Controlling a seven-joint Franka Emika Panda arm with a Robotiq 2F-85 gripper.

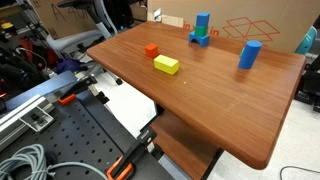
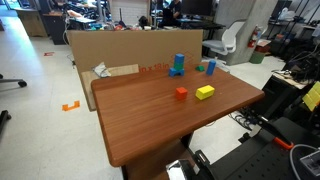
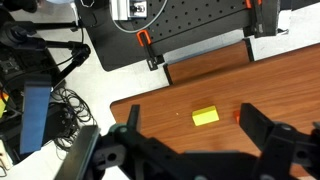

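Note:
A yellow block and a small red block lie apart on the wooden table. Farther back stands a stack of blue and green pieces. A blue cylinder stands upright by itself. In the wrist view, my gripper is open, its dark fingers wide apart, with the table well beyond them. The yellow block shows between the fingers but far off, and part of the red block is visible beside it.
A tall cardboard panel runs along the table's back. A dark perforated base with red-and-black clamps stands along the near side. Much of the tabletop is bare.

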